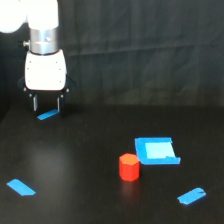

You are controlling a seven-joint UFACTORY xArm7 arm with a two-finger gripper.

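Observation:
My white gripper point(47, 101) hangs at the back left of the camera view, with two dark fingers standing apart and nothing visible between them. A short strip of blue tape point(48, 114) lies on the table just below it. A red hexagonal block point(129, 167) stands at the centre right. Behind it to the right lies a blue square point(142, 150) with a pale light-blue middle.
More blue tape strips lie at the front left point(21, 187) and front right point(192, 195) of the dark table. A dark curtain hangs behind. The middle left of the table is clear.

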